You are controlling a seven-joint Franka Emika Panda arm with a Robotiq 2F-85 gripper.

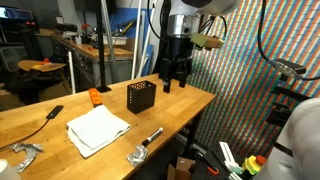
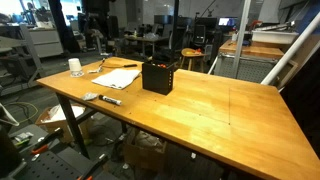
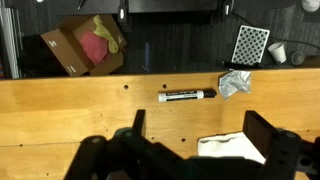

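In the wrist view my gripper points down with its two dark fingers wide apart and nothing held between them. A thin marker-like stick, pale with a dark end, lies on the wooden table near its edge. Just beside it is a crumpled silver wrapper. A folded white cloth shows partly, cut off by the gripper. High above the table hangs the gripper in exterior view 1, clear of everything. Behind the cloth and to its right stands a black mesh box.
Red items show at the rim of the black box. A white cup stands at the table's far left end. An orange object lies behind the cloth. Cardboard boxes sit on the floor below. The table's right half is bare in exterior view 2.
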